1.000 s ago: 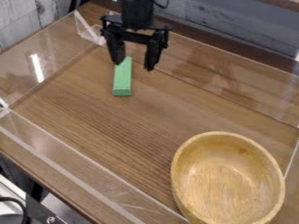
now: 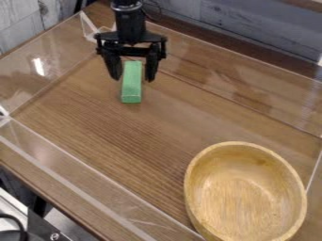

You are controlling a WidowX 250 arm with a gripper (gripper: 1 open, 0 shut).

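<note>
A green rectangular block (image 2: 132,91) lies on the wooden table in the upper left of the camera view. My black gripper (image 2: 132,68) is over it, open, with a dark finger on either side of the block's upper end. Whether the fingers touch the block cannot be told.
A pale wooden bowl (image 2: 246,193) sits at the lower right of the table. The middle and upper right of the table are clear. A grey wall stands along the back, and black cables lie beyond the table's lower left edge.
The gripper has moved left from right of the block to over it. The block looks unmoved.
</note>
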